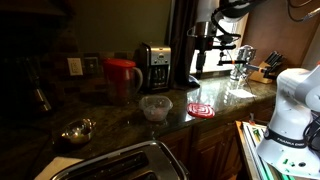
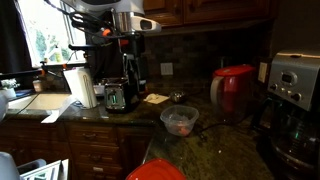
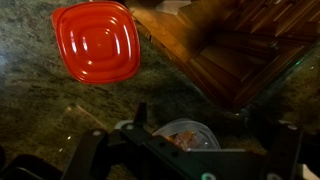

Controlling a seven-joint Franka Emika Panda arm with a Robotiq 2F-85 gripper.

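A red square lid (image 1: 201,110) lies flat on the dark counter near its edge; the wrist view shows the whole red lid (image 3: 97,42) at upper left. Beside it stands a clear square container (image 1: 155,107) with something reddish inside, best seen in exterior view 2. In the wrist view the container (image 3: 190,133) is partly covered by the gripper's body. My gripper (image 1: 198,73) hangs well above the counter, touching neither. Its dark fingers (image 3: 140,112) stand wide apart, with nothing gripped between them.
A red pitcher (image 1: 121,80) and a coffee maker (image 1: 155,66) stand behind the container. A metal bowl (image 1: 78,131) and the sink (image 1: 120,165) are at the left. A knife block (image 1: 266,68) stands at the far right. The counter around the lid is mostly clear.
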